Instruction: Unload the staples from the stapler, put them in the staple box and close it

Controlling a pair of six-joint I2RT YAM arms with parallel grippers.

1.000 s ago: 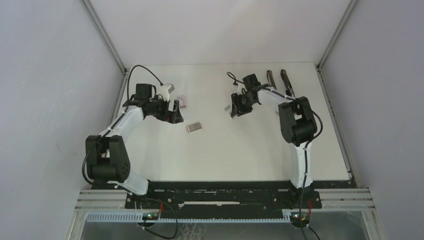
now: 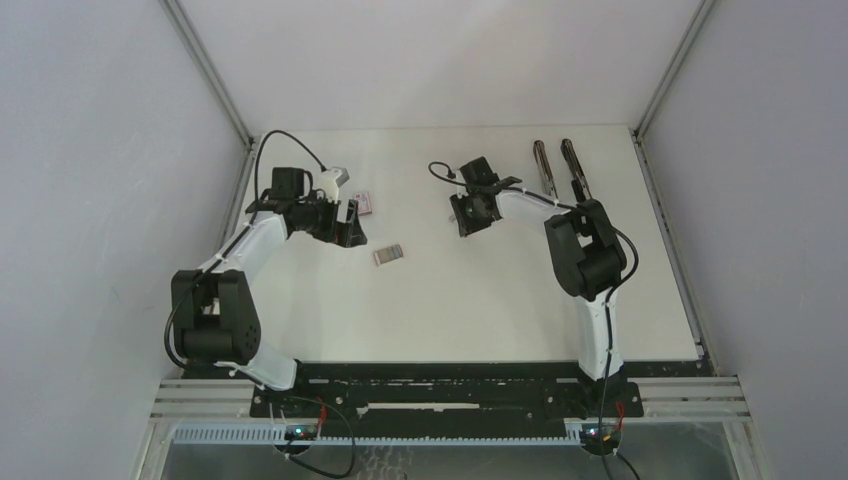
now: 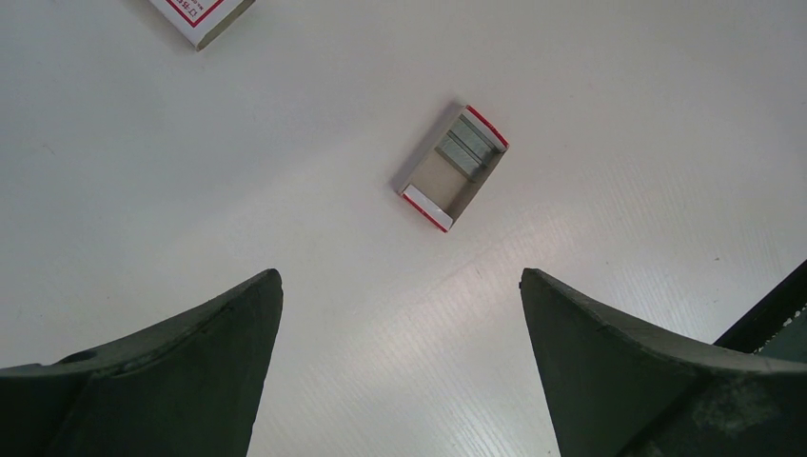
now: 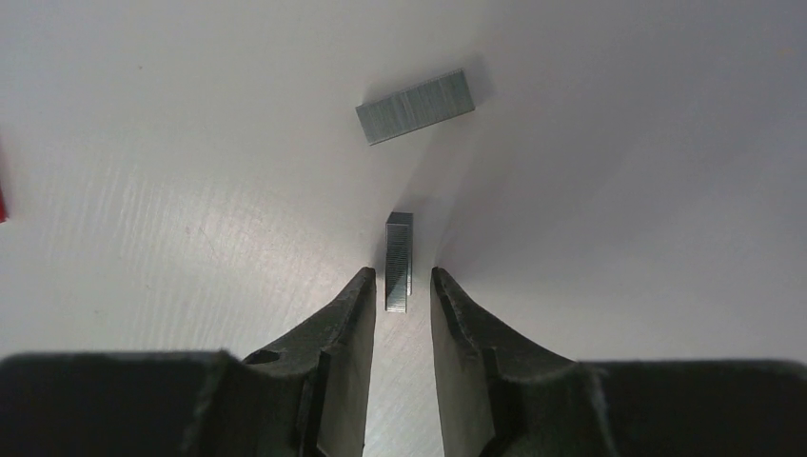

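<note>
A narrow grey staple strip [image 4: 398, 262] stands on edge on the white table in the right wrist view, with its near end between the fingertips of my right gripper. Gaps show on both sides of it, so the gripper is partly open and not closed on it. A second staple strip [image 4: 416, 107] lies flat just beyond. My left gripper hangs open and empty behind a small cardboard tray [image 3: 436, 181] that holds several staple strips [image 3: 466, 150] at one end. Two long dark staplers [image 2: 544, 166] [image 2: 574, 167] lie at the back right.
A white and red box [image 2: 363, 203] sits beside the left gripper. Bare table [image 2: 450, 310] stretches across the front and middle. The right forearm passes close in front of the staplers.
The right gripper has shifted left across the table and now covers the small staple strips in the top view. The left arm, tray and box have stayed put.
</note>
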